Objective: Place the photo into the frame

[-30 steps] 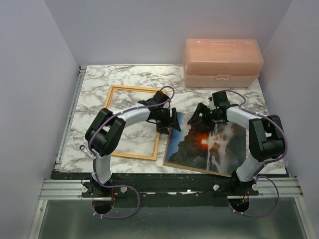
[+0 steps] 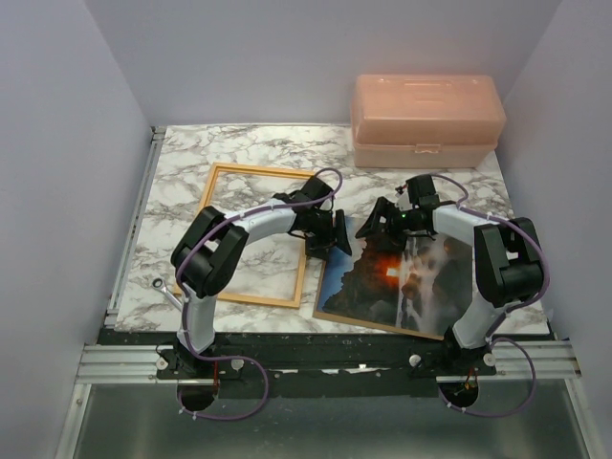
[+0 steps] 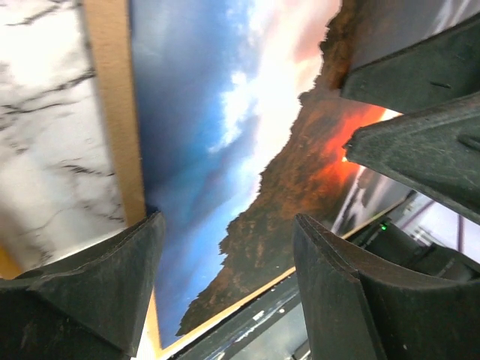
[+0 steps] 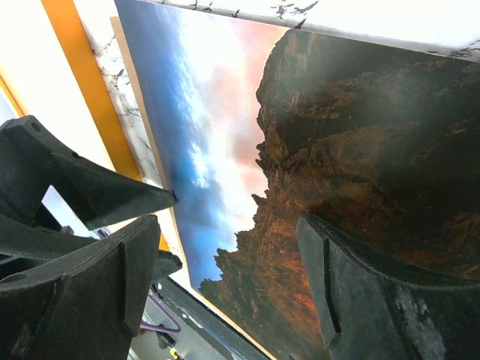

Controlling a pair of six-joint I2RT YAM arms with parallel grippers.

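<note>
The photo [image 2: 382, 282], a dark rocky scene with a blue and orange sky, lies flat on the marble table at the right. Left of it lies the empty light-wood frame [image 2: 208, 182], partly covered by my left arm. Over the photo's left edge is my left gripper [image 2: 349, 251], its fingers [image 3: 97, 289] apart and nothing between them but the photo's surface below. My right gripper [image 2: 366, 226] hovers above the photo's upper part, to the right of the left one; its fingers [image 4: 360, 292] stand apart too, with nothing held.
An orange lidded box [image 2: 426, 120] stands at the back right. A small silver tool [image 2: 167, 293] lies at the left, by the frame's lower corner. The two grippers are close together. Bare marble [image 2: 287, 143] shows at the back.
My left gripper has shifted slightly right, further over the photo's left part. The right gripper has hardly moved. Photo and frame lie where they were.
</note>
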